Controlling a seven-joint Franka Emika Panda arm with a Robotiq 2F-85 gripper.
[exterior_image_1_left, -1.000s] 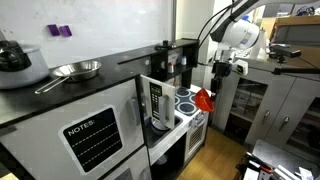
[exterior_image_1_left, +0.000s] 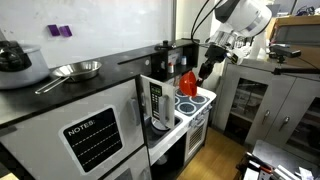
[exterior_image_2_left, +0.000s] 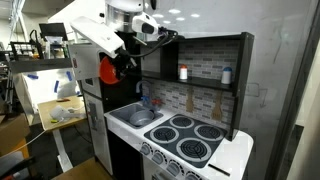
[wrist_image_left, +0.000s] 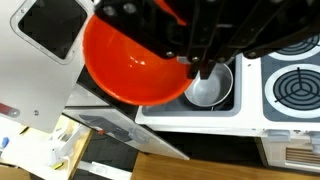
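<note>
A red bowl (wrist_image_left: 130, 62) fills the left of the wrist view, its rim between the fingertips of my gripper, which is shut on it. In exterior view 1 the bowl (exterior_image_1_left: 188, 84) appears tilted, hanging beside my gripper (exterior_image_1_left: 204, 74) and overlapping the stove area. Exterior view 2 shows the bowl (exterior_image_2_left: 108, 70) held high, clear of the counter, on the sink side of the stove. Part of the bowl is hidden by the gripper in the wrist view.
Below lies a sink (wrist_image_left: 225, 112) with a grey round metal vessel (wrist_image_left: 211, 88) inside. The stove (exterior_image_2_left: 185, 138) stands to its right in exterior view 2. Shelves (exterior_image_2_left: 205, 82) hang over the stove. A microwave with an open door (exterior_image_1_left: 158, 103) stands on the counter.
In exterior view 1 the bowl has moved up and to the left from in front of the counter, with the gripper still holding it.
</note>
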